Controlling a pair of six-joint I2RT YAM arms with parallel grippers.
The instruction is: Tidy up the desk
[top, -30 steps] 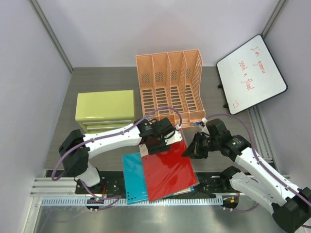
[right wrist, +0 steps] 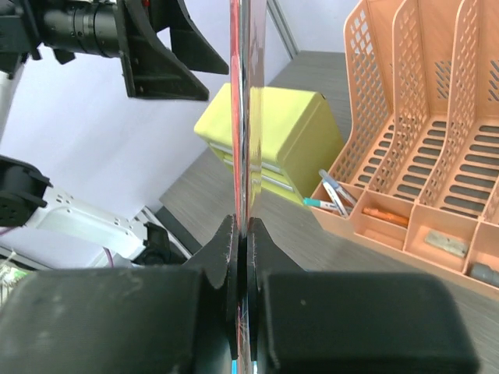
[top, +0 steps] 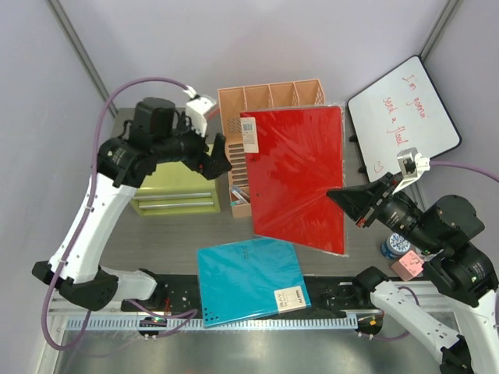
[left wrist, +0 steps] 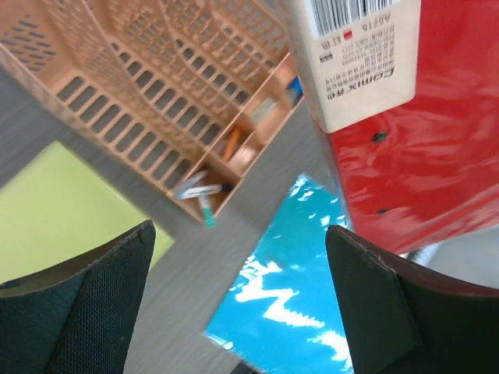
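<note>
A red folder (top: 292, 171) with a barcode label is held upright in front of the peach file organizer (top: 231, 101) by my right gripper (top: 343, 199), shut on its edge; the right wrist view shows it edge-on between the fingers. My left gripper (top: 214, 160) is open and empty, left of the folder, its fingers framing the view in the left wrist view. A blue folder (top: 242, 276) lies flat at the desk's front. Pens (right wrist: 335, 191) and other small items stand in the organizer's front compartments.
A yellow-green drawer box (top: 173, 199) sits at the left. A whiteboard (top: 401, 117) stands at the right, with a round blue tin (top: 395, 245) and pink block (top: 407, 266) below. Bare desk (top: 140, 245) shows at front left.
The red folder has risen from over the blue one to before the organizer with my right gripper. My left gripper has moved up and left, away from the folder, letting it go.
</note>
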